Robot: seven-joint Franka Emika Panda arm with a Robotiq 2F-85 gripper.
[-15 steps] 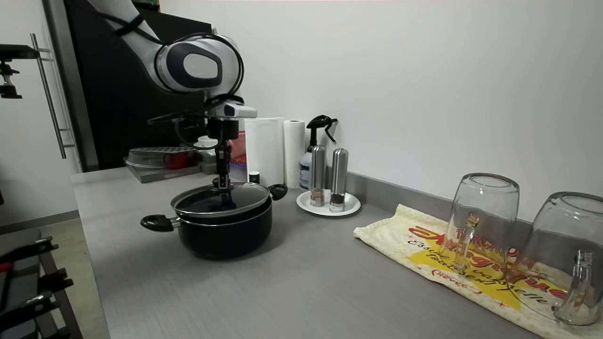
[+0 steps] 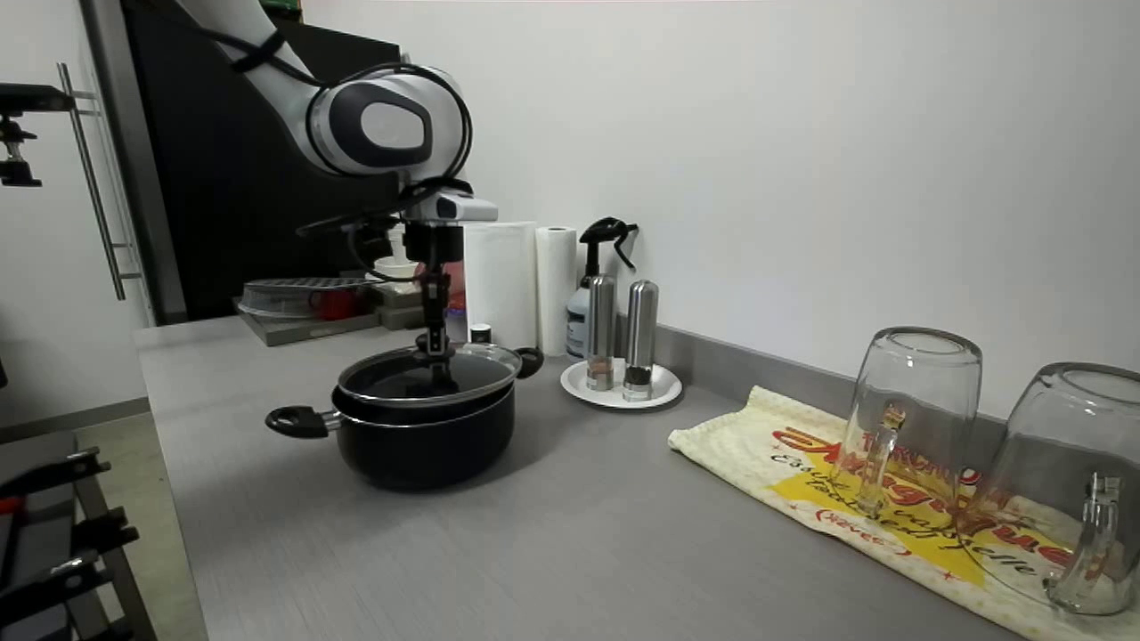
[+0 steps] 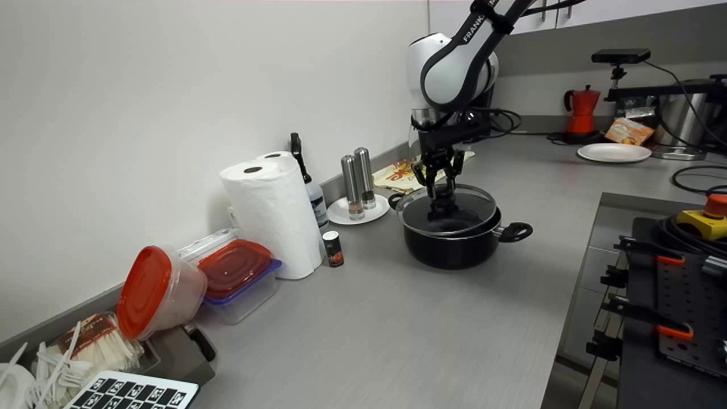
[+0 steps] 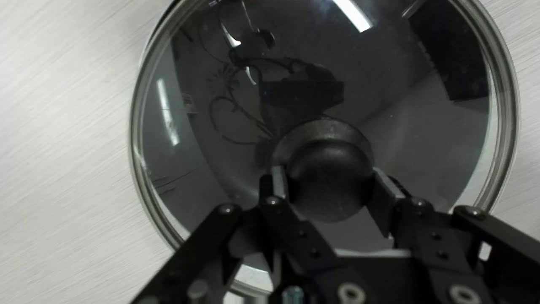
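Observation:
A glass lid with a metal rim and black knob is over the black two-handled pot. My gripper points down and is shut on the knob, with one finger on each side of it. In exterior view 2 the lid sits off-centre on the pot, shifted toward the wall side, and part of the pot's rim shows beyond it. Dark space shows between lid and pot rim in exterior view 1; whether they touch anywhere I cannot tell. The pot's inside is hidden.
Beside the pot, a white plate holds two metal grinders. Paper towel rolls and a small spice jar stand near the wall. Two glass mugs rest upside down on a cloth. The counter in front is clear.
In exterior view 1, my gripper and the lid have shifted a little to the right, bringing the lid more squarely over the pot. The pot has stayed put.

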